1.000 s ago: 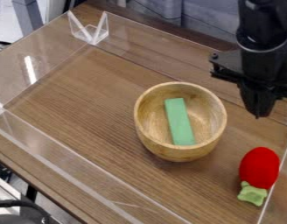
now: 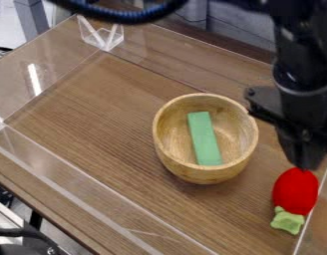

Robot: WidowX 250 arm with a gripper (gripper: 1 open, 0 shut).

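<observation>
A black gripper (image 2: 298,156) reaches down from the top right, over the area just above a red oval object (image 2: 295,189) with a pale green piece (image 2: 287,219) at its lower end. The gripper is shut, with nothing seen between its fingers. A round wooden bowl (image 2: 166,129) holds a flat green block (image 2: 205,137).
The wooden table (image 2: 87,120) is clear on the left and front. A clear plastic object (image 2: 103,32) stands at the back left. Cables hang past the table's lower left edge.
The gripper has moved down and toward the front, nearer the red object. The bowl and the objects on the table have stayed in place.
</observation>
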